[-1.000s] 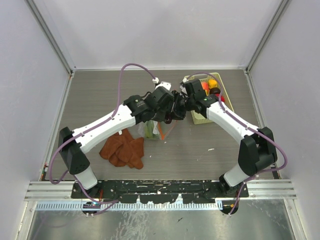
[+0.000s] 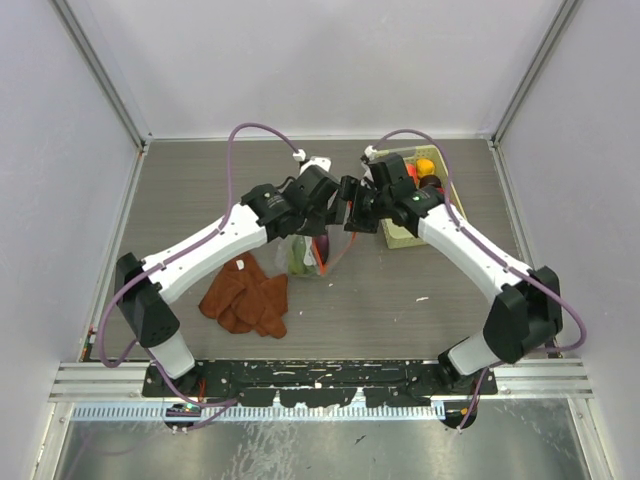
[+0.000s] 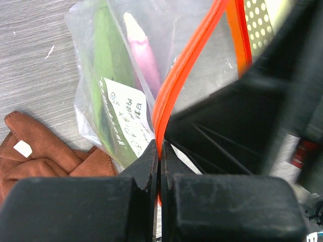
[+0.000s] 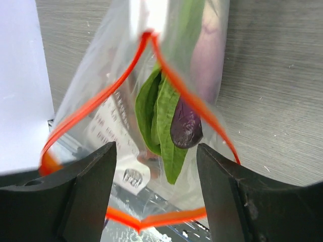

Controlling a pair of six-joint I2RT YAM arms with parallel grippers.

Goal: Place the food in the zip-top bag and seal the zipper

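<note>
A clear zip bag (image 2: 310, 258) with an orange zipper holds green leafy vegetables (image 4: 166, 126) and a purple eggplant (image 4: 185, 123). My left gripper is shut on the orange zipper edge (image 3: 184, 60) of the bag. My right gripper is at the bag's mouth just right of the left one, its two fingers apart, with the bag and vegetables visible between and beyond them. Its black body fills the right of the left wrist view.
A crate (image 2: 398, 234) of fruit and vegetables stands behind my right arm. A brown cloth (image 2: 245, 300) lies front left of the bag. The table's front middle is clear.
The right arm has shifted slightly at the bag's mouth, its base end swinging right. The left gripper has moved slightly left, and more of the bag shows between the grippers.
</note>
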